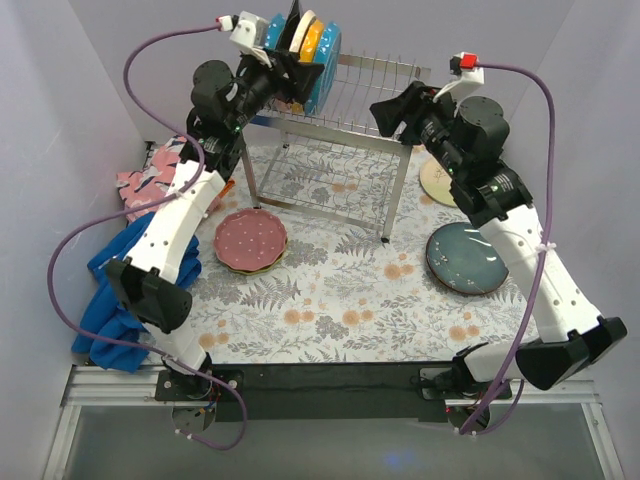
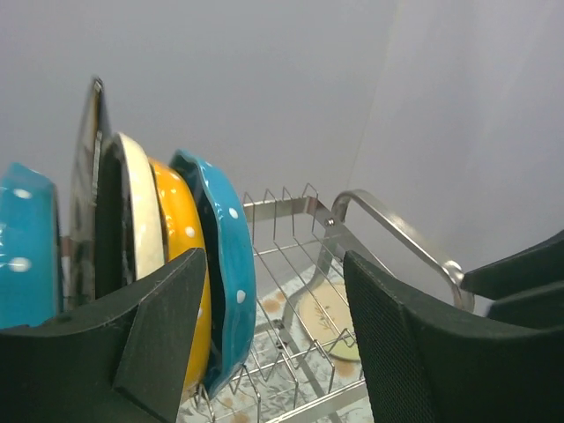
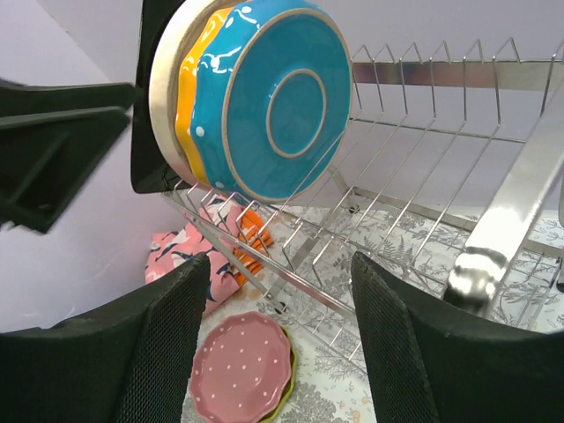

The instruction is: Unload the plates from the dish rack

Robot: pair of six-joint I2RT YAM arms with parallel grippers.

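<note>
A blue plate (image 3: 286, 106), a yellow plate (image 2: 176, 220), a cream plate (image 2: 144, 203) and a dark board stand upright at the left of the dish rack (image 1: 395, 145), with more blue behind them. My left gripper (image 1: 295, 80) is open right at these plates, its fingers in front of them in the left wrist view, nothing clearly between them. My right gripper (image 1: 393, 112) stands open at the rack's front right, facing the wire slots and plates, empty.
Pink plates (image 1: 250, 236) lie below left of the rack, a dark plate (image 1: 466, 258) and cream plate (image 1: 437, 182) at right. Blue cloth (image 1: 125, 300) and patterned cloth lie at far left. The front middle of the table is clear.
</note>
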